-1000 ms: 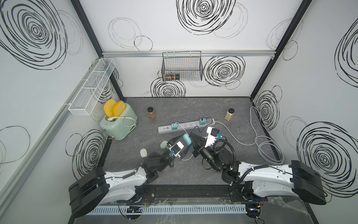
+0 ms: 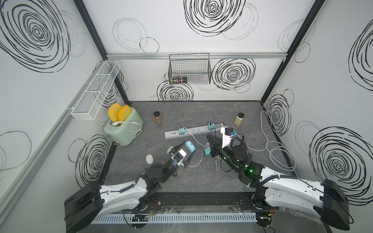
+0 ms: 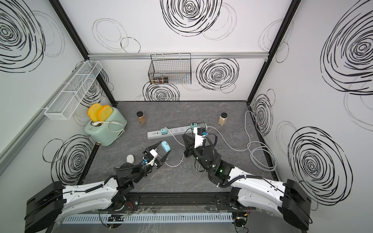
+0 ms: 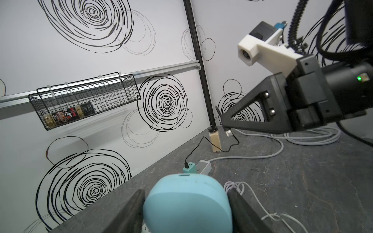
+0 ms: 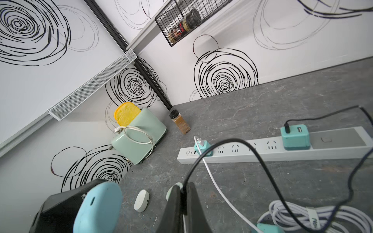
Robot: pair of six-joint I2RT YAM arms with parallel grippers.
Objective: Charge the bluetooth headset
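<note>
A light-blue headset case (image 4: 188, 203) sits between the fingers of my left gripper (image 3: 163, 148), which is shut on it above the table. A small slot shows in the case's edge in both wrist views, with nothing plugged into it. My right gripper is shut on the end of a thin black cable (image 5: 248, 144). That cable arcs away to a teal adapter (image 5: 295, 137) on the white power strip (image 5: 252, 152). In the right wrist view the case (image 5: 99, 207) is at lower left, clear of the cable end. The plug's tip is mostly hidden by the fingers.
A second teal adapter (image 2: 181, 131) with a white cable is on the strip. Coiled white cable (image 5: 330, 217) lies near the right gripper. A white oval object (image 2: 149, 158), toaster (image 2: 126, 130) and two jars stand around; the table's back right is fairly clear.
The grippers have drawn apart: the left one moved left with the blue case, the right one moved right with the black cable. Earlier the case was up against the right fingertips.
</note>
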